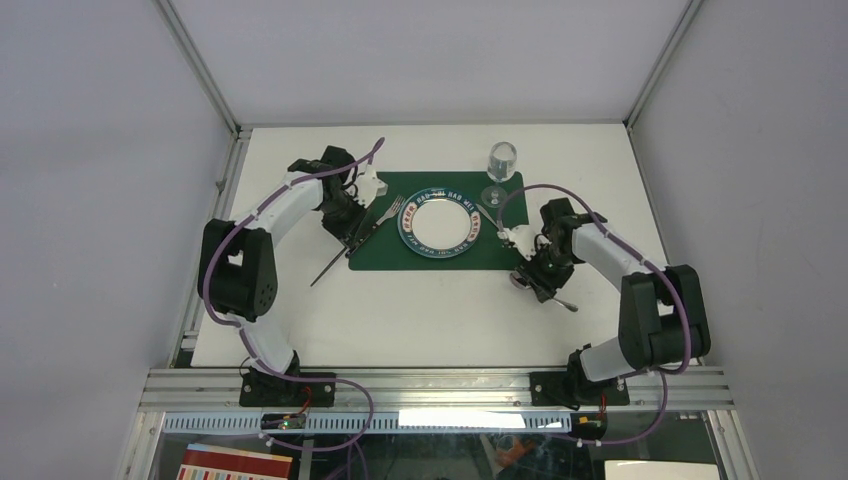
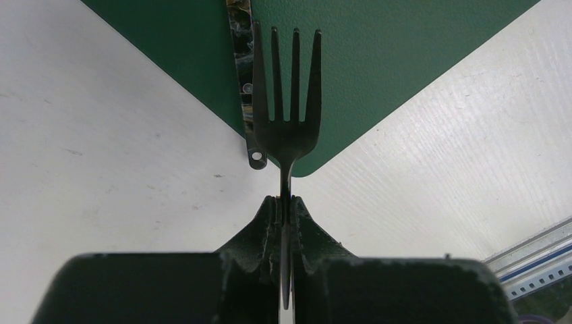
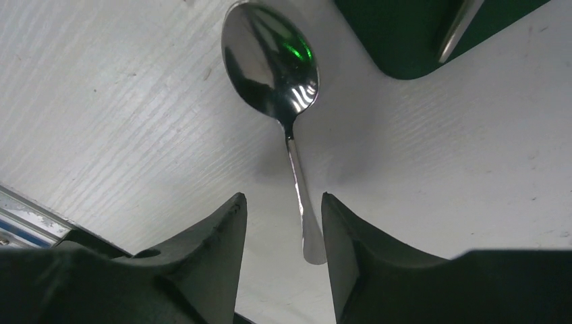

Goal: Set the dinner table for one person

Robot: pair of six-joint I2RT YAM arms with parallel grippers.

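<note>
A patterned plate [image 1: 440,194] lies on the green placemat [image 1: 380,260], with a wine glass [image 1: 501,162] at its back right and a thin utensil [image 1: 490,219] to its right. Left of it is a fork [image 1: 388,215] with a dark handle [image 2: 241,61]. My left gripper is shut on a second fork [image 2: 287,138], held over the placemat's corner. My right gripper is open above the handle of a spoon [image 3: 270,61], which lies on the white table outside the placemat.
The front and back left of the white table [image 1: 430,320] are clear. Metal rails [image 1: 450,375] edge the workspace.
</note>
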